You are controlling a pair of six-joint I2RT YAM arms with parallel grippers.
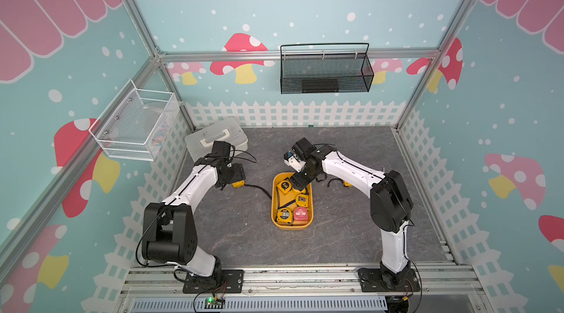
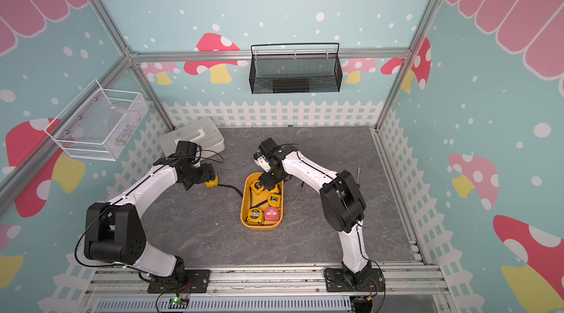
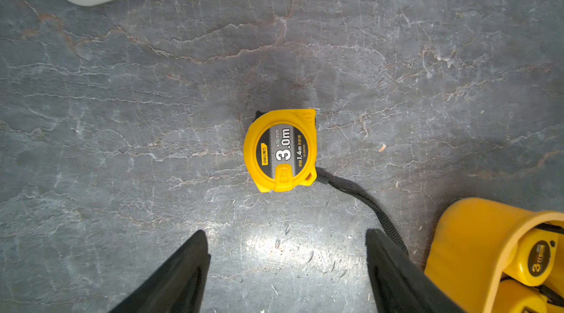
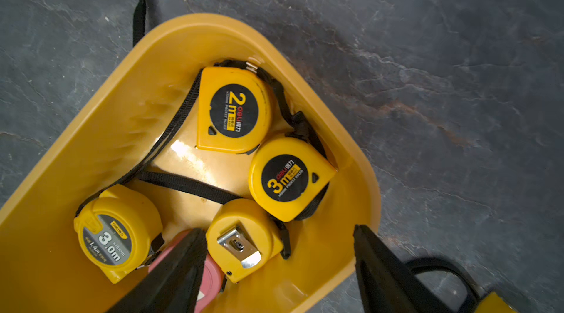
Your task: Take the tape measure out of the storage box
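Note:
A yellow storage box (image 1: 273, 219) holds several yellow tape measures, among them a 2m one (image 4: 235, 110) and a 3m one (image 4: 292, 179), plus a pink one (image 4: 210, 280). My right gripper hovers over the box's far right end, its fingers apart and empty. On the table left of the box lies a yellow 3.0m tape measure (image 3: 280, 149), its black strap trailing toward the box. Close by it hangs my left gripper, open, with nothing between its fingers. Another yellow tape measure (image 4: 494, 303) rests right of the box, mostly hidden by the right arm.
A grey lidded case (image 1: 202, 136) stands at the back left. Wire baskets, one black (image 1: 326, 72) and one white (image 1: 138, 127), hang on the walls. The table in front of the box is clear.

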